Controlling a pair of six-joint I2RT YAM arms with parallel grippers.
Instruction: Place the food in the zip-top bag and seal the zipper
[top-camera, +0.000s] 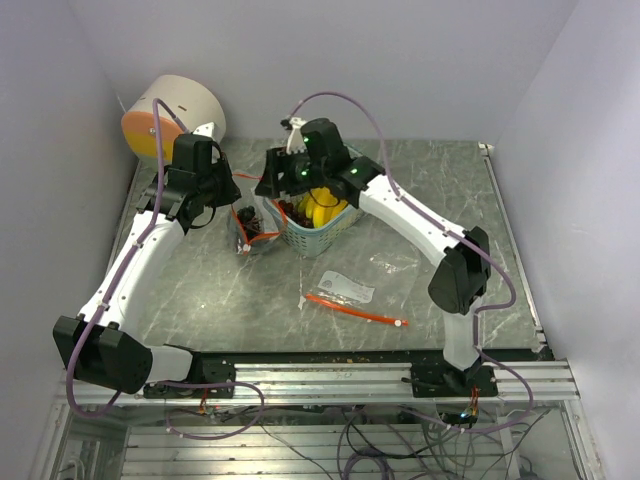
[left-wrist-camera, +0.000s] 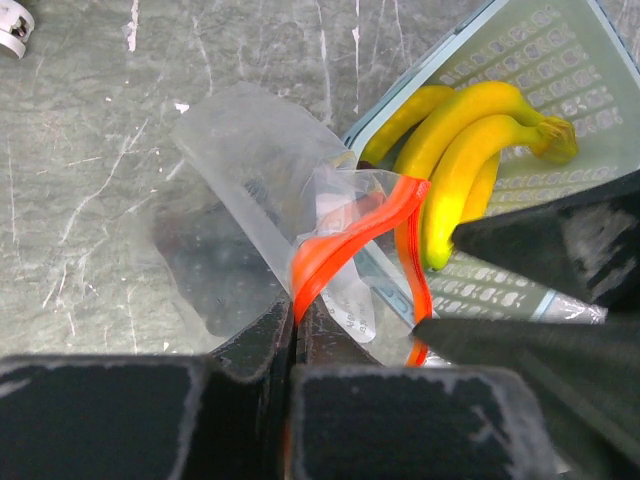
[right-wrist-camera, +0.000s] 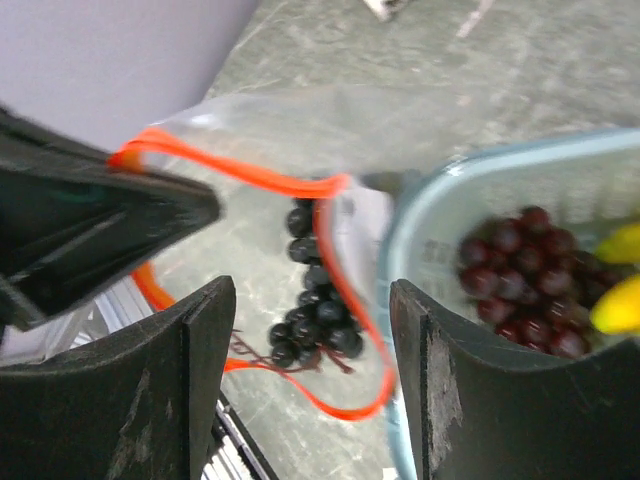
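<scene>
An upright clear bag with an orange zipper (left-wrist-camera: 340, 240) has its rim held by my left gripper, shut on it. Dark grapes (right-wrist-camera: 320, 320) lie inside the bag. My right gripper (top-camera: 272, 170) stands open over the bag's mouth, with no grapes between its fingers in the right wrist view. Beside the bag, a pale blue basket (top-camera: 320, 240) holds bananas (left-wrist-camera: 470, 170) and red grapes (right-wrist-camera: 520, 280).
A second flat bag with an orange zipper (top-camera: 355, 315) lies on the front right of the grey table. A cream and orange cylinder (top-camera: 175, 110) stands at the back left.
</scene>
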